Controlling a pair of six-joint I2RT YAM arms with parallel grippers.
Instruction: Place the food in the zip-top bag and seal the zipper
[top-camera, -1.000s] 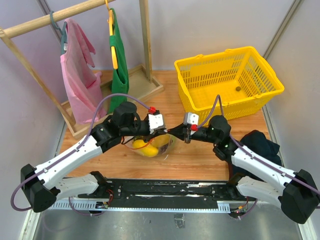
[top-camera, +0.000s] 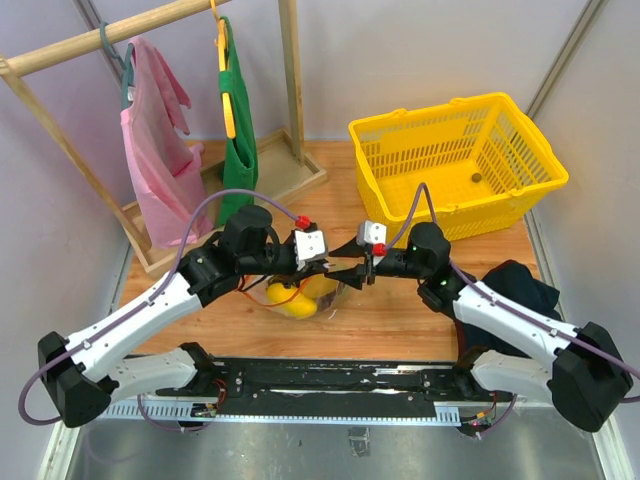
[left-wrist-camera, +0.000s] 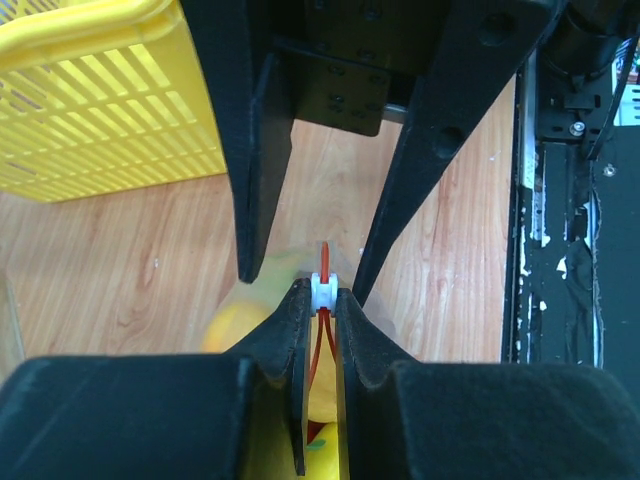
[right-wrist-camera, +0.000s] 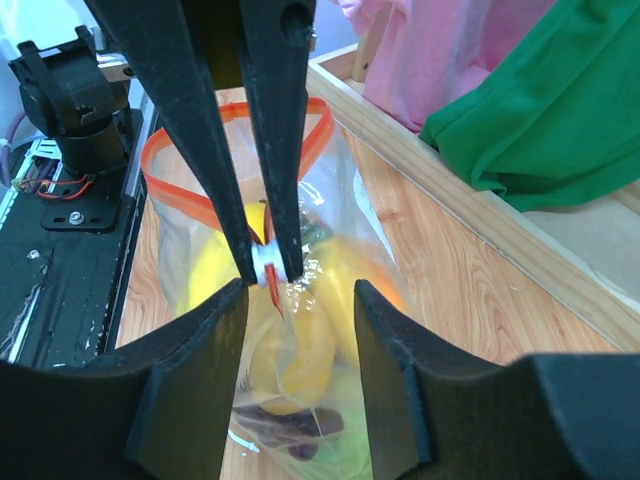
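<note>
The clear zip top bag (right-wrist-camera: 348, 400) stands on the table with yellow food (right-wrist-camera: 290, 355), a dark bunch and something green inside. Its orange-red zipper strip (right-wrist-camera: 180, 198) forms an open loop behind the pinched end. A small white slider (left-wrist-camera: 323, 294) sits at that end, and my left gripper is shut on it, a bit of red strip poking out past the tips. My right gripper is open, its fingers (right-wrist-camera: 372, 305) spread to either side of the slider and the left fingertips. In the top view, both grippers partly hide the bag.
A yellow basket (top-camera: 455, 215) stands at the back right. Behind on the left are a wooden rack (top-camera: 290, 75) with pink and green clothes. Dark cloth (top-camera: 515, 290) lies at the right, and the front middle of the table is bare.
The right gripper has gone from closed at the bag's end to spread wide, and has moved slightly left around the left fingertips. The left arm shifted only slightly.
</note>
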